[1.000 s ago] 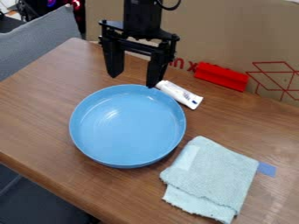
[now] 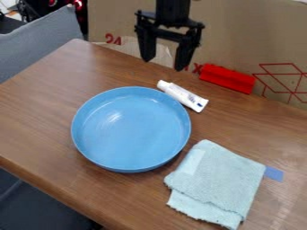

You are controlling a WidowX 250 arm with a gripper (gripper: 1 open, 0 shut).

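Observation:
The black gripper (image 2: 163, 49) hangs high at the back of the table, open, its fingers above and behind a white tube (image 2: 182, 95) lying on the wood. A round blue plate (image 2: 129, 128) sits in the middle of the table, just in front of the tube. A folded pale cloth (image 2: 214, 184) lies at the front right. A red object (image 2: 225, 78) rests at the back right against the cardboard.
A cardboard panel (image 2: 270, 40) stands along the back. A piece of blue tape (image 2: 274, 173) is by the cloth. The left part of the wooden table (image 2: 48, 108) is clear, with a grey surface beyond its edge.
Over the last second the gripper has risen and moved back, away from over the plate and tube. The objects on the table look unmoved.

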